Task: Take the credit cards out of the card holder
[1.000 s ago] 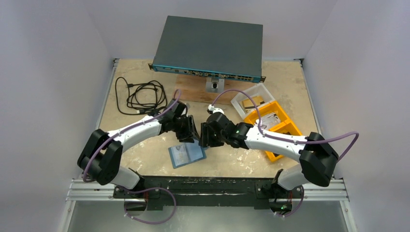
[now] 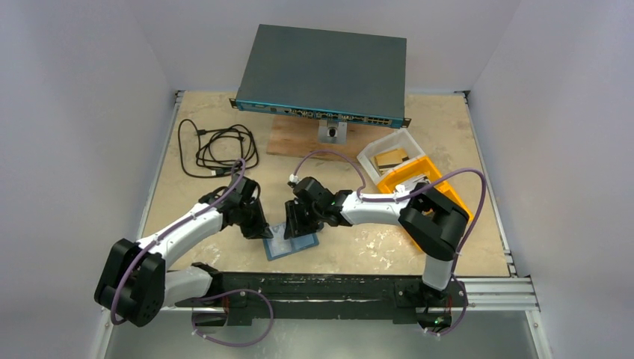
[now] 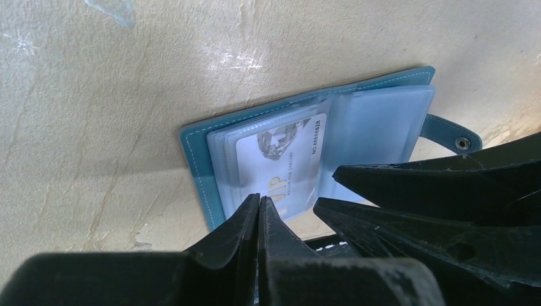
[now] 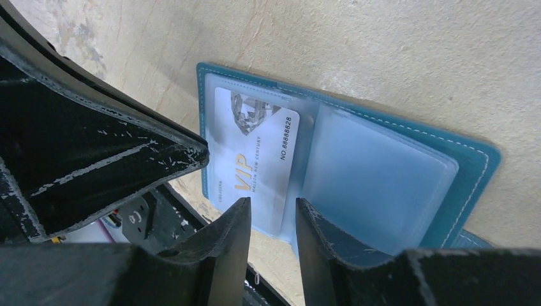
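Observation:
The blue card holder lies spread open on the table, clear plastic sleeves showing. A white VIP card sits in the sleeves on one half; the other half's sleeve looks empty. My left gripper is shut over the near edge of the card side, nothing visible between its fingers. Above the holder, my right gripper has its fingers apart, one on each side of the card's edge as seen in the right wrist view, holding nothing. Whether either gripper touches the holder cannot be told.
An orange divided tray and a white box stand at the right, partly behind my right arm. A coiled black cable lies at the left back. A large dark network device overhangs the back. The front right of the table is clear.
Both grippers have moved left, and the right one now covers part of the holder. My left gripper came away from the holder's far right corner to its left side. The holder stays put.

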